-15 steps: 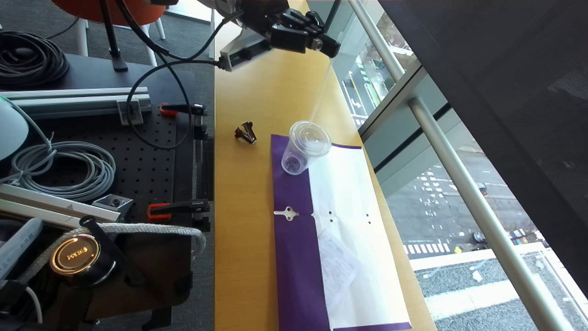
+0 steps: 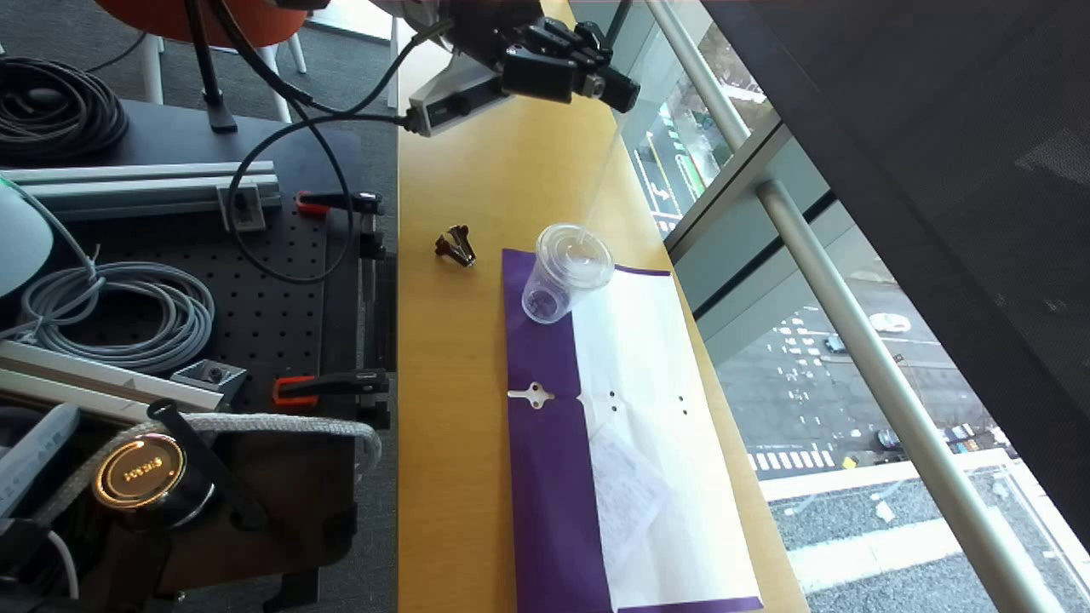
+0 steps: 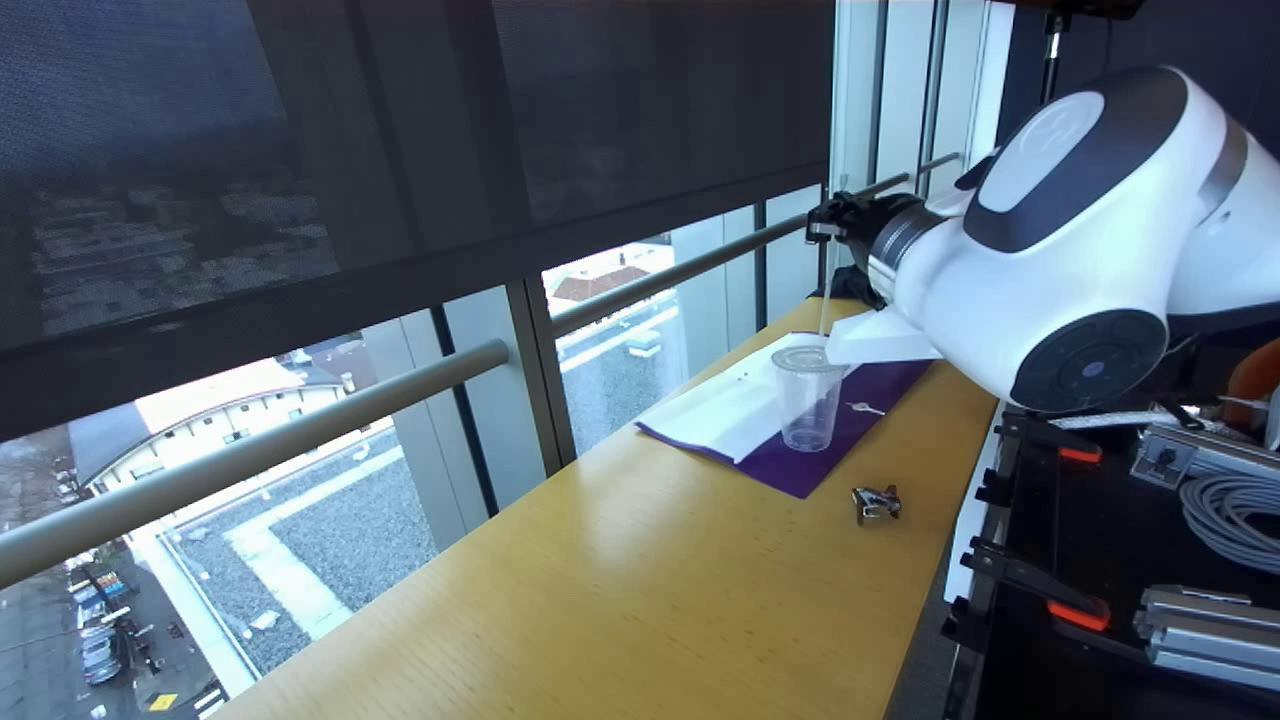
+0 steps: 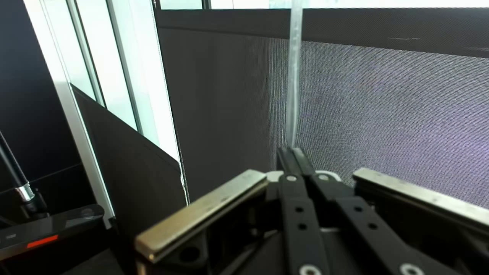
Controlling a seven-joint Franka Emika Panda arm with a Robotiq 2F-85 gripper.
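A clear plastic cup with a lid [image 2: 568,267] stands upright on the purple and white sheet. My gripper [image 3: 818,226] is high above the table, shut on a thin clear straw [image 3: 825,300]. From the fingertips the straw runs down to the cup's lid [image 3: 806,359]. Whether its lower end is inside the lid or only close to it cannot be told. In the wrist view, the straw [image 4: 293,78] extends from between the closed fingertips of the gripper. The cup is out of the wrist view.
A small metallic staple remover [image 2: 456,245] lies on the wooden table [image 2: 455,409], off the sheet's corner. The purple and white sheet [image 2: 557,490] covers much of the table by the window. A metal rail [image 2: 848,296] borders the window side. Bare wood is free in the foreground of exterior view 2.
My gripper has shifted slightly toward the window, carrying the straw's upper end with it. The cup has stayed put.
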